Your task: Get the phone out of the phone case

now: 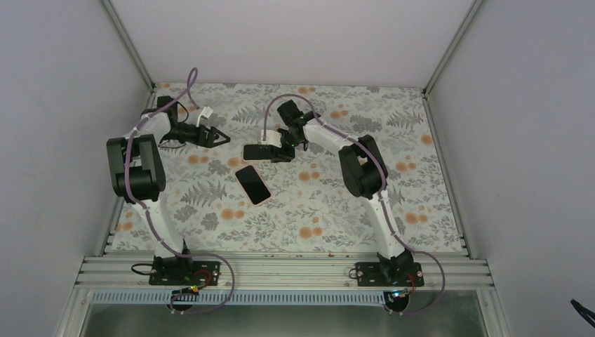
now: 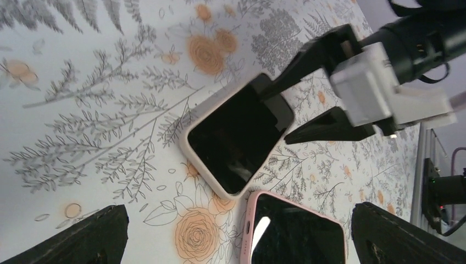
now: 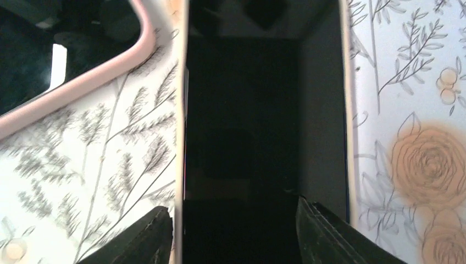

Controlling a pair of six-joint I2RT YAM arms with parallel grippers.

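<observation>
A black phone in a pale case (image 1: 257,152) (image 2: 236,139) (image 3: 242,110) lies flat near the table's middle. My right gripper (image 1: 281,150) is over its right end; in the right wrist view its fingers frame the bottom of the dark screen, and whether it grips anything I cannot tell. My left gripper (image 1: 222,137) stands open to the left of the cased phone, with nothing between its fingers; its fingertips show at both lower edges of the left wrist view.
A second phone with a pink rim (image 1: 252,184) (image 2: 292,231) (image 3: 49,49) lies just in front of the cased one. The floral tablecloth (image 1: 316,210) is clear around them, bordered by walls and metal rails.
</observation>
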